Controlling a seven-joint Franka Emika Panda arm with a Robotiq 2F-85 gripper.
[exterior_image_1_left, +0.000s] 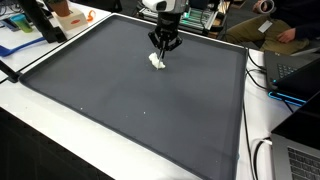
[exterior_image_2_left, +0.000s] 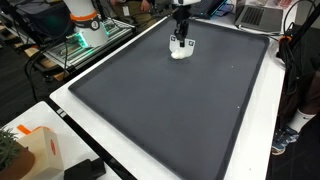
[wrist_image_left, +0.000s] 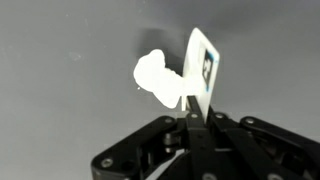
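Note:
In the wrist view my gripper is shut on a thin, flat white piece (wrist_image_left: 201, 68) with a dark printed mark, seen nearly edge-on. A soft-looking white lump (wrist_image_left: 158, 78) lies close against its left side; I cannot tell whether the two are joined. In the second exterior view the white piece (exterior_image_2_left: 188, 43) shows two dark marks below the gripper (exterior_image_2_left: 181, 37), with the lump (exterior_image_2_left: 180, 54) in front. The first exterior view has the gripper (exterior_image_1_left: 162, 51) low over the far part of the board, at the white lump (exterior_image_1_left: 156, 61).
A large dark grey board (exterior_image_1_left: 140, 100) with a white border fills the table, its near and middle parts clear. Laptops (exterior_image_1_left: 298, 145) stand along the right side, and a potted plant (exterior_image_2_left: 14, 155) is at the near left in the second exterior view.

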